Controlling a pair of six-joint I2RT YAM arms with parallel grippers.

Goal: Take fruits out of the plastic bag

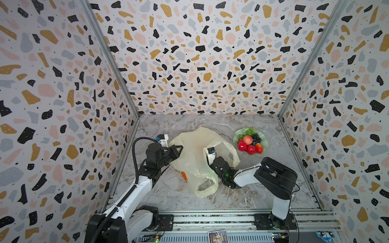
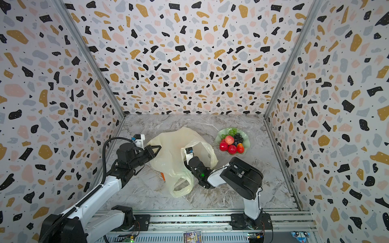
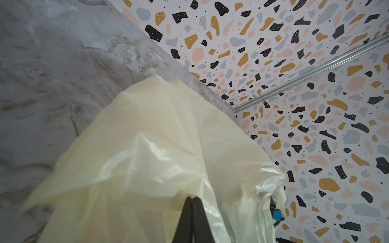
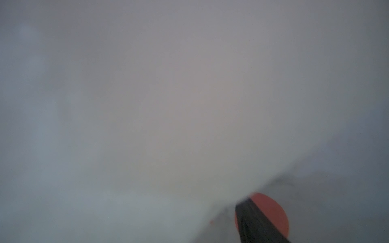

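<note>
My left gripper is shut on the cream plastic bag (image 1: 188, 149), holding its left side up in the top views. The bag spreads over the middle of the table, with looped handles toward the front and right. My right gripper (image 2: 188, 160) is down inside the bag, largely hidden; whether it is open or shut does not show. The right wrist view is mostly blurred plastic, with a red round patch (image 4: 271, 210) beside one finger. A small orange strip (image 1: 184, 176) shows at the bag's front-left edge; what it is I cannot tell.
A pale green bowl (image 1: 263, 141) of red fruits, dark grapes and green fruit stands at the back right. The marble table (image 1: 154, 123) is otherwise clear at the back and far right. Patterned walls enclose three sides.
</note>
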